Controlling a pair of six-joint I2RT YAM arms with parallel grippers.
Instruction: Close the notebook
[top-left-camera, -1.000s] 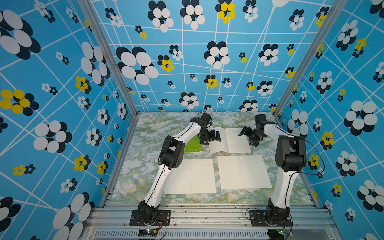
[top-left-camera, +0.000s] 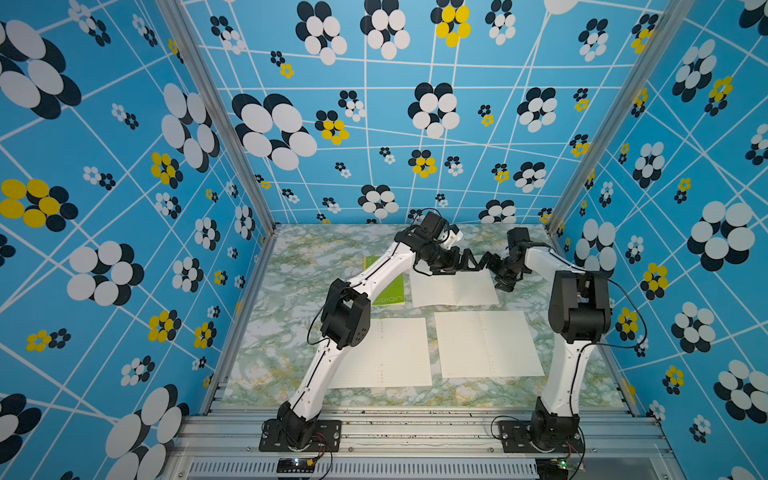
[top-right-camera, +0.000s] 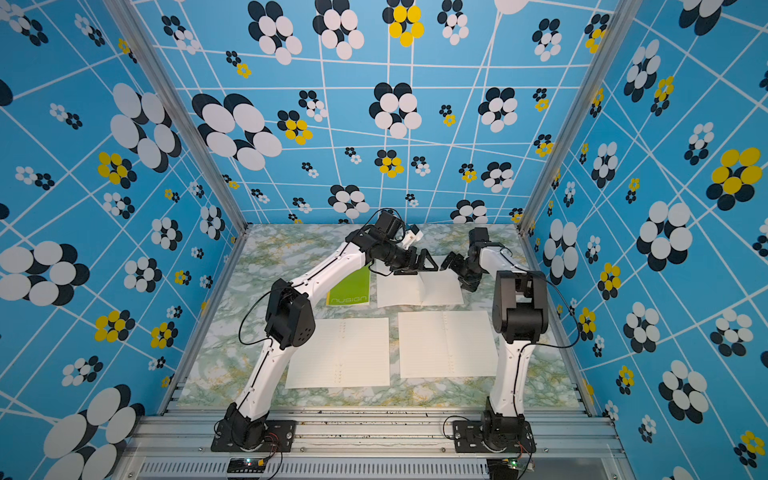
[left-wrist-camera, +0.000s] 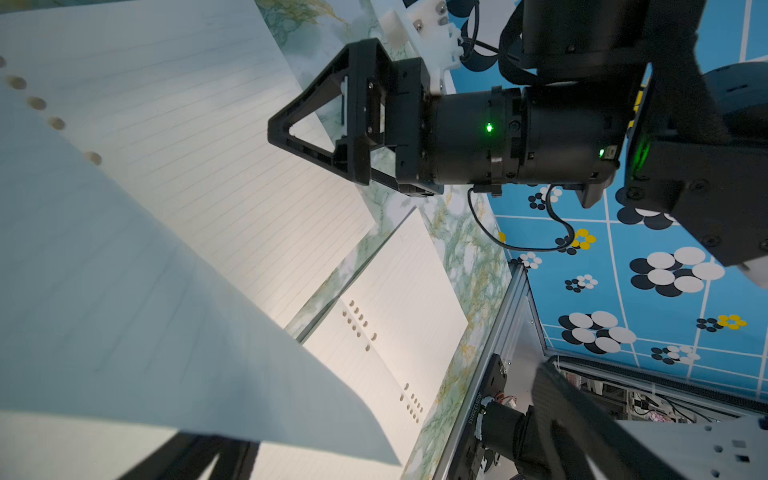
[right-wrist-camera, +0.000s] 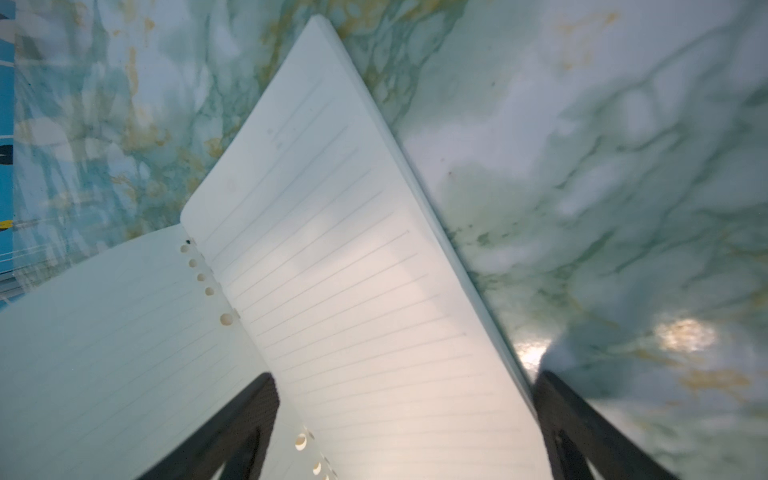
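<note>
An open notebook (top-left-camera: 477, 289) with white lined pages lies at the back of the table. Its left page or leaf (left-wrist-camera: 160, 320) stands lifted and curved in the left wrist view, between my left gripper's fingers. The left gripper (top-left-camera: 457, 264) is open above the notebook's far half, not closed on the paper. At the notebook's right side, my right gripper (top-left-camera: 493, 272) also stands open. Its fingers (right-wrist-camera: 584, 432) spread wide across the right page (right-wrist-camera: 344, 264), one near the outer edge and the other over the left side.
A green booklet (top-left-camera: 389, 289) lies left of the notebook. Two more open notebooks lie in front, the left one (top-left-camera: 404, 352) and the right one (top-left-camera: 488, 344). Bare marble tabletop (right-wrist-camera: 640, 160) extends right of the back notebook.
My left gripper has moved right and back, from the notebook's left edge to over its middle. The left page has risen. The right arm has hardly moved; the notebook sits slightly further left.
</note>
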